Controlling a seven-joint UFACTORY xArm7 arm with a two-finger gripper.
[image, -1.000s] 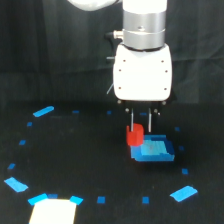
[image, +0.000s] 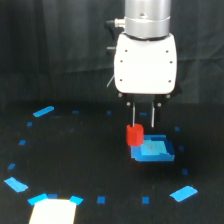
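Observation:
My gripper (image: 143, 123) hangs down under the white hand (image: 145, 66), its two thin fingers well apart, so it stands open. A small red block (image: 134, 136) is just below the left fingertip, at the left side of a blue tray (image: 164, 157). It overlaps the tray's left edge in this view, and I cannot tell whether it rests inside or beside it. No object shows in the gap between the fingers.
A light blue piece (image: 154, 147) lies in the tray. Blue tape strips (image: 183, 193) and small blue squares mark the dark table. A cream-coloured square (image: 53, 211) is at the front left. The table's left and middle are largely clear.
The hand and fingers have shifted slightly up and to the right. The red block and the tray look to be in nearly the same place.

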